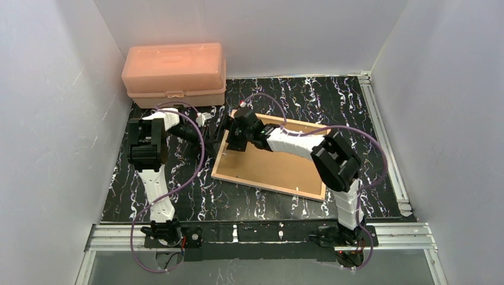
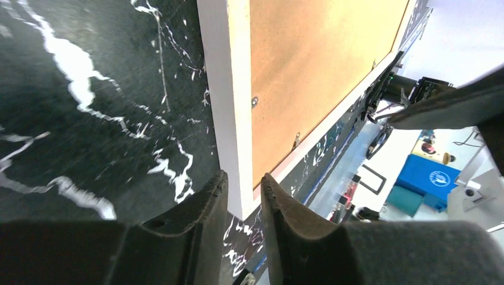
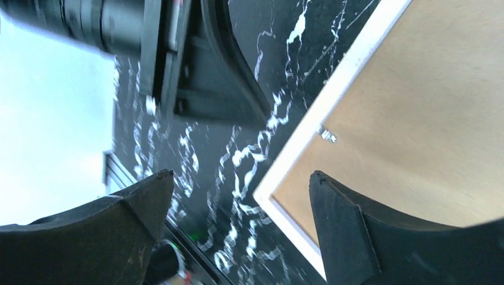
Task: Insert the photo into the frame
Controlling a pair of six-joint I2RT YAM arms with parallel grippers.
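The pale wooden frame (image 1: 267, 187) lies on the marble-patterned table, filled by a brown backing board (image 1: 279, 169). No photo shows separately. Small metal tabs sit along the inner edges, one tab on the left rail and another tab (image 3: 326, 134) in the right wrist view. My left gripper is beside the frame's left side, its fingers parted, with the frame's corner visible beyond the gap. Over the frame's left part hangs my right gripper, wide open and empty, the frame's corner seen between its fingers.
A closed orange box (image 1: 173, 68) stands at the back left, close behind the left arm. Both grippers are close together near the frame's left edge. Bare table (image 1: 190, 202) lies in front of the frame and to its left.
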